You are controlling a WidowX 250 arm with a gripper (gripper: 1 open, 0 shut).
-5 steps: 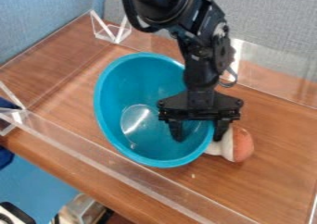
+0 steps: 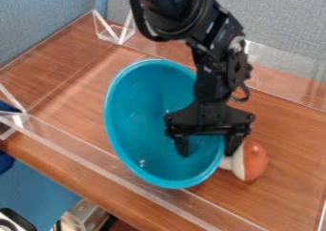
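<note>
A black robot arm reaches down from the top into a large turquoise bowl (image 2: 137, 120) on the wooden table. My gripper (image 2: 205, 143) is open, low over the right side of the bowl, its fingers spread near the rim. Just right of the bowl, partly behind it and the gripper, lies an orange rounded object with a white part (image 2: 251, 161).
Clear plastic barriers run along the table's (image 2: 57, 73) edges. A blue item (image 2: 7, 111) sits at the far left, with a blue floor below. The right side of the table is mostly bare, and a grey wall stands behind.
The gripper has shifted slightly and sits a little lower. The bowl's position varies slightly, and the orange object has moved a little to the right and down.
</note>
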